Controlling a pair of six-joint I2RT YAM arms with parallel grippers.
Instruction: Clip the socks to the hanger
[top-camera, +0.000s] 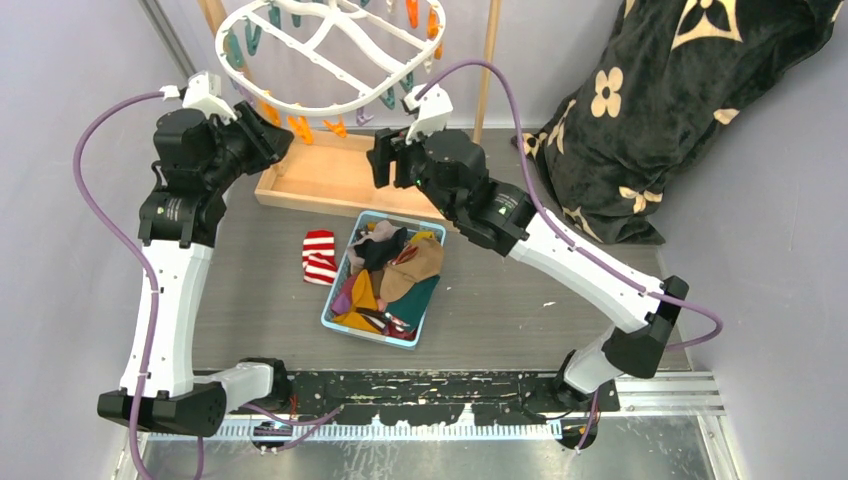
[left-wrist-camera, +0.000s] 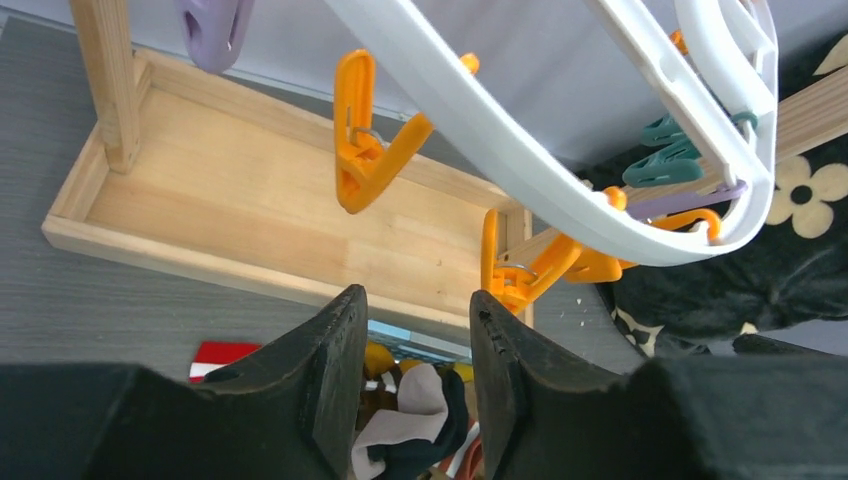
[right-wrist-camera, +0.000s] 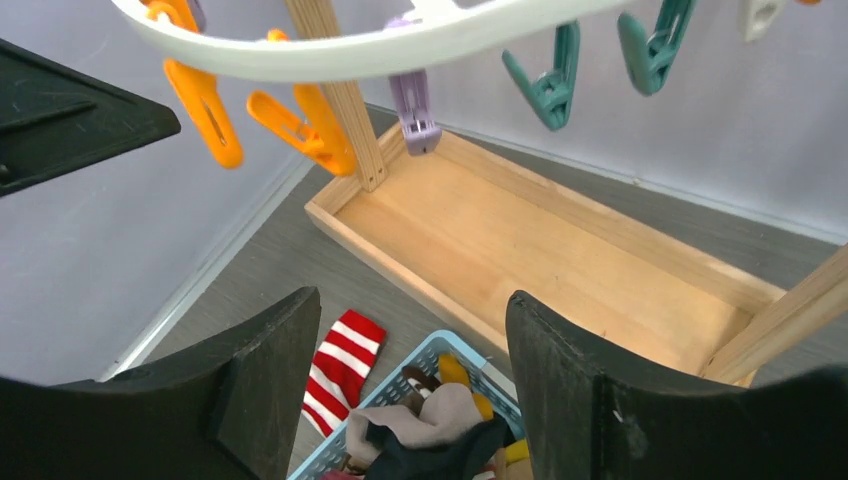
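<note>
The white hanger (top-camera: 330, 107) with coloured clips hangs at the top, orange clips (left-wrist-camera: 365, 160) near my left gripper. Nothing shows clearly between that gripper's fingertips; its hold cannot be told. My right gripper stands open below the hanger, right of the left one, holding nothing. A red-and-white striped sock (top-camera: 319, 257) lies on the grey floor, left of a blue basket (top-camera: 345, 330) full of mixed socks (top-camera: 410, 265).
A wooden tray frame (top-camera: 330, 175) with uprights stands under the hanger. A large dark patterned cushion (top-camera: 640, 120) fills the back right. Grey walls stand at both sides, and the floor right of the basket is clear.
</note>
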